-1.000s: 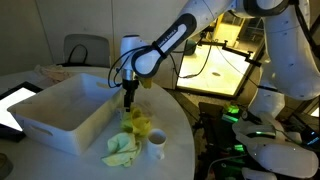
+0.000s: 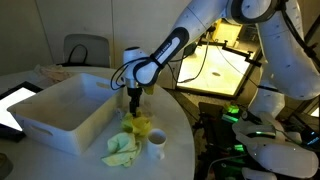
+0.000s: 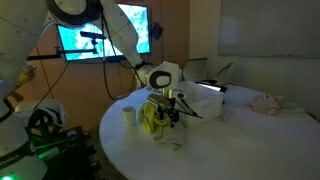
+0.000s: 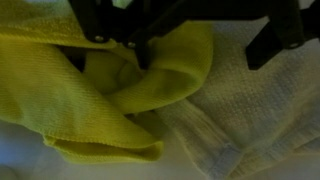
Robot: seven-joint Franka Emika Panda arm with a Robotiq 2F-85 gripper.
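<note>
My gripper is lowered over a yellow cloth beside the white box. A paler, light green cloth lies on the table just in front of it. In the wrist view the fingers stand apart: the left finger is over the folds of yellow cloth, and the right finger is over a greyish knitted cloth. Exterior view 2 has the yellow cloth below the gripper, whose tips are hard to make out there. Whether the fingers touch the fabric, I cannot tell.
A large white box stands left of the gripper, its wall close by. The white cup is near the cloths on the right. A pinkish cloth lies farther off. Bare table shows in front of the cloths.
The gripper has come down and shifted slightly right in exterior view 1, closer to the yellow cloth. Both cloths, the cup and the box look unmoved.
</note>
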